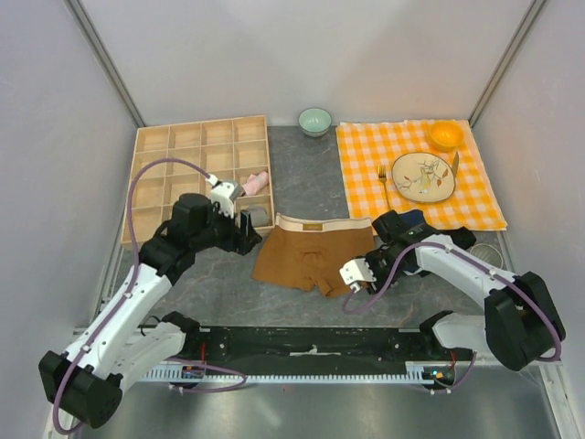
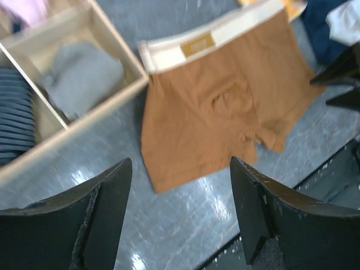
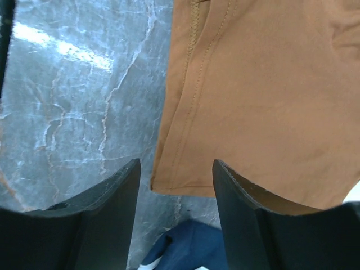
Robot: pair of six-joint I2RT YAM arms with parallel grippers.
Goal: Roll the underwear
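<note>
Brown boxer underwear (image 1: 306, 259) lies spread flat on the grey table, its pale waistband (image 2: 211, 39) toward the back and the legs toward the front. At its left edge, well above the table, is my left gripper (image 1: 247, 240); in the left wrist view its fingers stand wide apart with nothing between them. Over the right leg's side hovers my right gripper (image 1: 358, 280). The right wrist view shows a gap between its fingers, with the underwear's lower leg corner (image 3: 169, 179) seen beyond and between them, not gripped. The right arm covers part of that side from above.
The wooden compartment box (image 1: 196, 146) stands at the back left, holding folded pieces such as a grey one (image 2: 84, 76). Dark blue clothing (image 3: 194, 244) lies close to the right gripper. A checkered cloth (image 1: 361, 165) with a plate (image 1: 423, 176) is at the back right.
</note>
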